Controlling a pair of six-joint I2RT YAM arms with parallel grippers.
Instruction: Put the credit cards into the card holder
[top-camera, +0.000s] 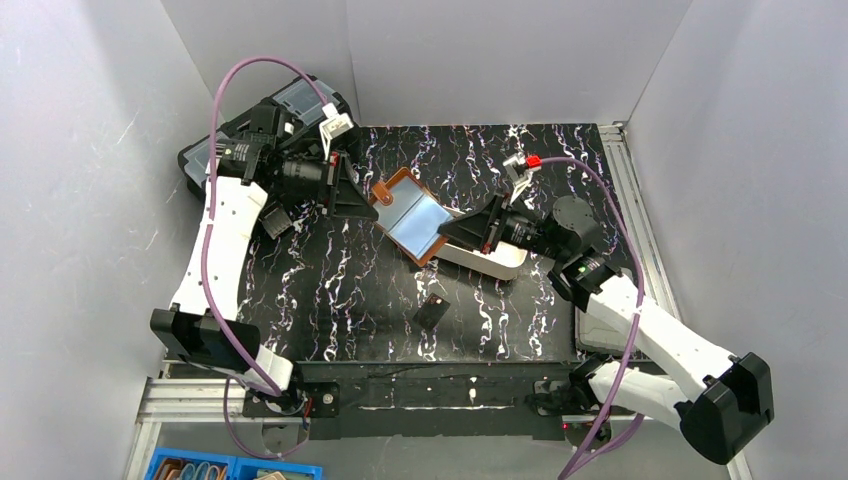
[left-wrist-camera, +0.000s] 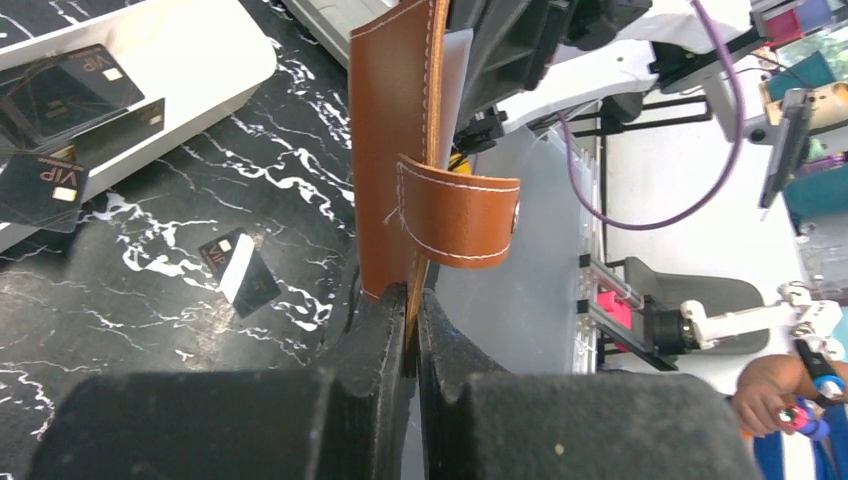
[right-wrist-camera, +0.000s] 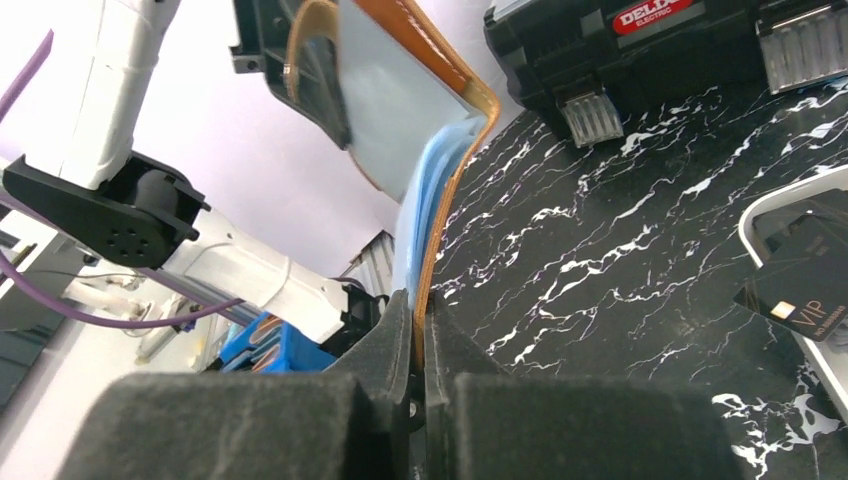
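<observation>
An open brown leather card holder (top-camera: 410, 215) with a pale sleeve and snap strap (left-wrist-camera: 458, 210) hangs between both grippers. My left gripper is shut on its edge at the left end; my right gripper is shut on the other end, where bluish clear sleeves show. Black VIP cards (right-wrist-camera: 810, 275) lie loosely in a white tray (left-wrist-camera: 210, 55), partly hidden below the holder in the top view. One more black card (top-camera: 432, 311) lies on the marble table, in front of the tray.
Black cases stand at the back left. A grey rail (top-camera: 640, 220) runs along the right side, with grey walls around the table. The front-left table area is clear.
</observation>
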